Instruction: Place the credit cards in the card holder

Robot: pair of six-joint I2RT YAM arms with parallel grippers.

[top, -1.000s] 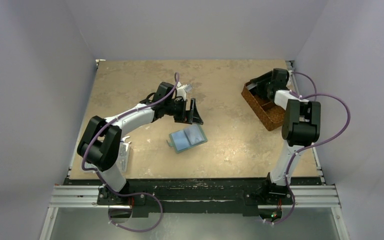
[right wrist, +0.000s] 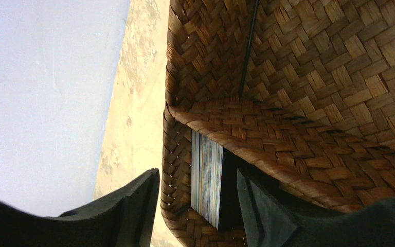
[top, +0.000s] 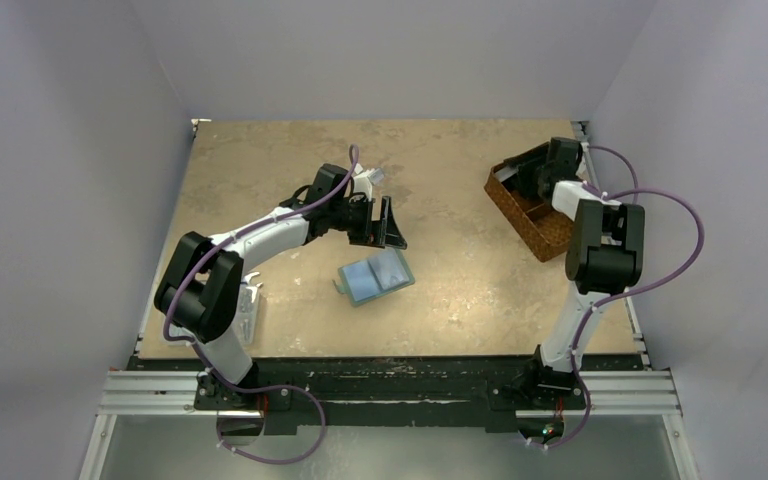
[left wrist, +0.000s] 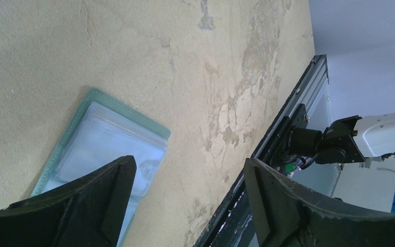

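The card holder (top: 376,276) lies spread open on the table, with a green border and clear pockets; in the left wrist view part of the holder (left wrist: 118,146) shows at lower left. Just beyond it in the top view, my left gripper (top: 391,236) stands open and empty. A stack of credit cards (right wrist: 206,177) stands on edge in a corner compartment of the woven basket (right wrist: 177,149). Over that compartment is my right gripper, open, its fingers (right wrist: 140,206) apart on either side of the stack from this angle. The cards' faces are hidden.
The brown basket (top: 522,222) has dividers and sits at the right, partly under the right arm. A clear container (top: 245,315) lies by the left arm's base. Bare table (top: 450,240) stretches between the holder and the basket.
My right gripper has shifted slightly over the basket, and the basket has slid very slightly right. The left arm and the card holder stay where they were.
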